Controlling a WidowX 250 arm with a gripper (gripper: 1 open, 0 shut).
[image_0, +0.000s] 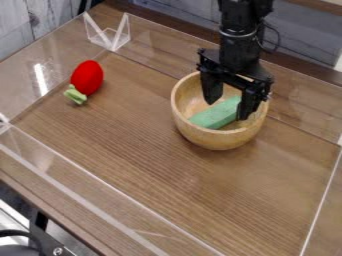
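Observation:
A black robot gripper reaches down from the top over a tan round bowl, its two fingers spread apart above and inside the bowl's back part. A green elongated object lies in the bowl beneath the fingers. Whether anything touches the fingertips is hard to tell.
A red oval object with a small green piece lies at the left. A clear V-shaped plastic piece stands at the back left. The front of the wooden table is clear.

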